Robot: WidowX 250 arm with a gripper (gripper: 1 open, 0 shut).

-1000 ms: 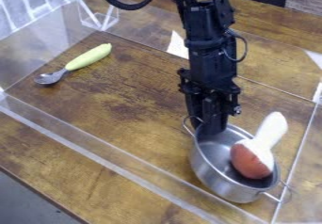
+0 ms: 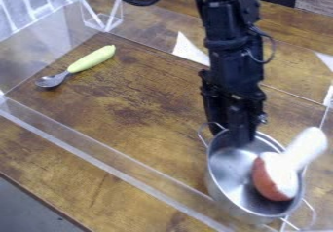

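Note:
My black gripper (image 2: 239, 129) reaches down to the left rim of a steel pot (image 2: 235, 187) at the lower right, its fingertips dark and hard to make out. Inside the pot, on the right, sits a white-handled object with a red and white round head (image 2: 276, 178), its handle tilted up past the rim.
A silver spoon (image 2: 55, 79) with a pale green handle lies at the upper left. The wooden table (image 2: 104, 138) is clear in the middle and lower left. Transparent edges run along the left and front.
My gripper has shifted right and lower over the pot. The pot and the object in it have shifted slightly to the right.

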